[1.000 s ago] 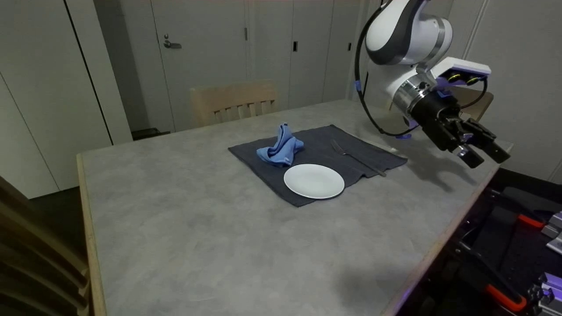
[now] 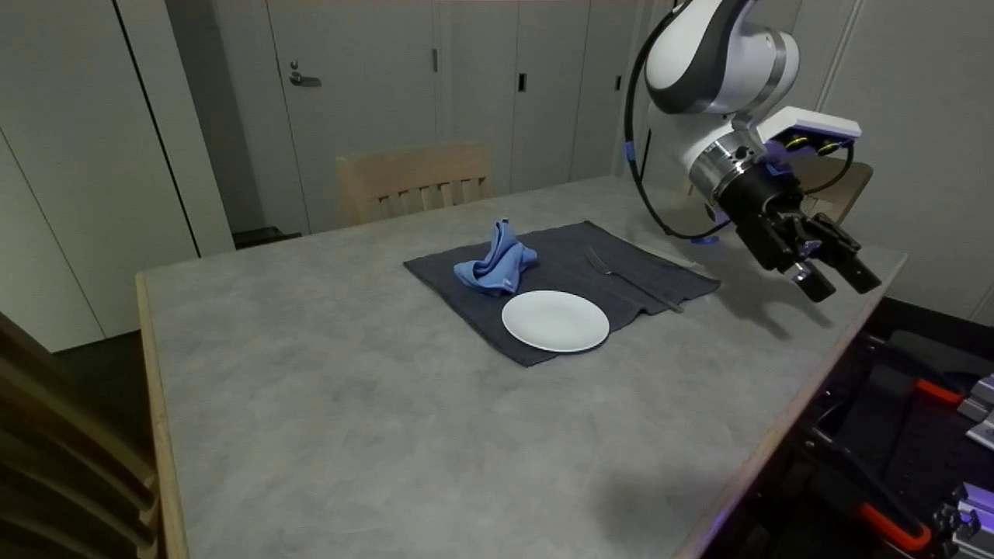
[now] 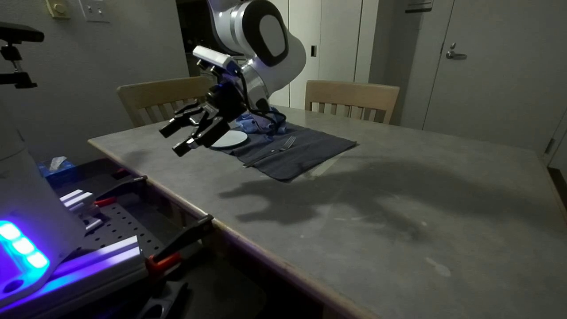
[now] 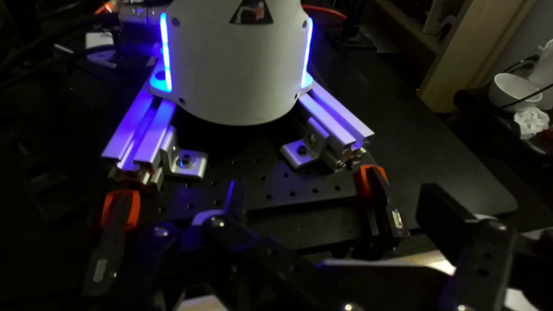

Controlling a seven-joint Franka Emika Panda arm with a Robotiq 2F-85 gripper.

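My gripper (image 2: 846,283) is open and empty, held in the air above the table's edge, away from the place setting. In the wrist view its dark fingers (image 4: 446,223) stand wide apart, with the robot's own base beyond them. A dark grey placemat (image 2: 568,250) lies on the table. On it are a folded blue napkin (image 2: 503,262), standing up in a peak, and a fork (image 2: 635,282) whose handle end reaches past the mat's edge. The white plate (image 2: 555,321) rests at the mat's near corner. In exterior view 2 the arm's cable partly covers the napkin (image 3: 247,123).
Bare tabletop (image 2: 373,401) spreads left and in front of the mat. Wooden chairs (image 2: 415,177) stand around the table. Beyond the table's edge are clamps with red-orange parts (image 2: 894,526) and the white robot base (image 4: 233,62).
The gripper has shifted slightly left in exterior view 1, inward over the table. It stays open. The napkin, plate, fork and placemat have not moved.
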